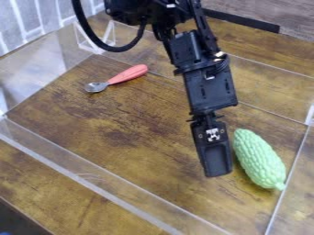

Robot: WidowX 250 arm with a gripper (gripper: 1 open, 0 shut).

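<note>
My gripper (214, 156) hangs over the right half of the wooden board, fingertips pointing down; how far apart its fingers stand is hard to tell from this angle. Just to its right lies a pale green, bumpy corn-cob-shaped object (259, 160), apart from the fingers as far as I can see. A spoon (120, 76) with a red handle and metal head lies at the upper left.
The wooden surface (105, 147) is clear across the middle and lower left. Clear plastic walls (37, 27) edge the area at the left, and a dark edge runs along the top right.
</note>
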